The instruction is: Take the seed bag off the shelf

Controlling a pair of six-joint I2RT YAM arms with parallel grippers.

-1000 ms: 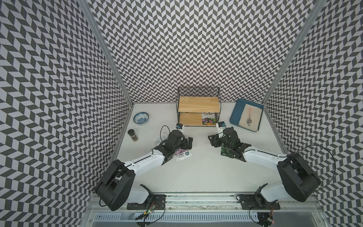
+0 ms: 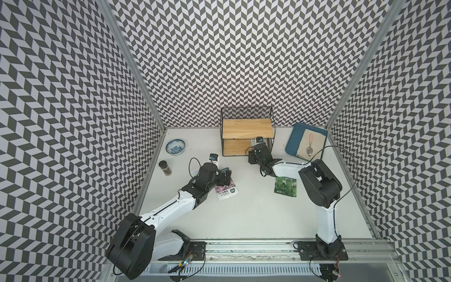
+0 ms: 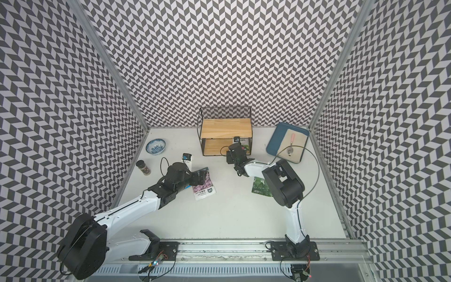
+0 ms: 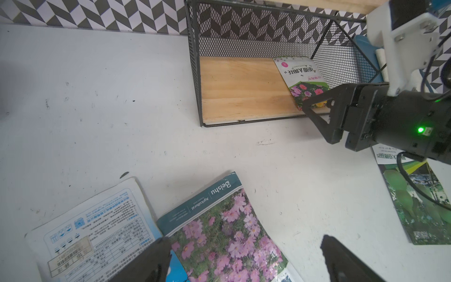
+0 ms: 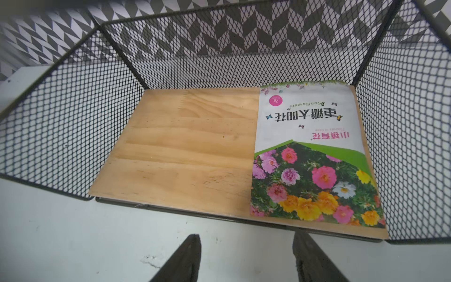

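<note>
On the right half of the lower shelf (image 5: 178, 145) lies a flat seed bag (image 5: 319, 150), white at the back with printed flowers toward the front edge. My right gripper is in front of the shelf, its fingers apart with nothing between them; the bag lies ahead of it and to its right. In the left wrist view, the right gripper covers the front part of that bag. My left gripper is open and empty, above a pink-flowered bag (image 4: 230, 235) on the table.
A white printed packet (image 4: 98, 235) lies left of the pink-flowered bag, and a green bag (image 2: 286, 186) under the right arm. A bowl (image 2: 175, 146) and jar (image 2: 165, 167) stand left; a blue tray (image 2: 295, 138) lies right. Wire mesh (image 5: 408, 117) closes the shelf's sides.
My right arm has reached toward the back and left, bringing its gripper to the shelf front, short of the bag. The left gripper has shifted slightly left.
</note>
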